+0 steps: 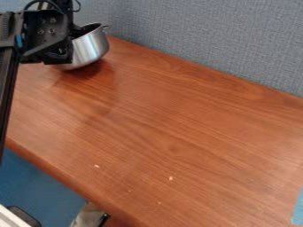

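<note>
My black gripper (50,40) is at the top left, in front of a shiny metal pot (88,49) with a small handle, which sits at the far left of the wooden table (166,142). The gripper overlaps the pot's left side. Its fingertips are hard to make out, so I cannot tell whether it is open, shut or touching the pot.
A grey fabric partition (213,40) runs along the back edge of the table. The middle and right of the tabletop are clear apart from small light specks. A blue patch (297,208) shows at the right edge.
</note>
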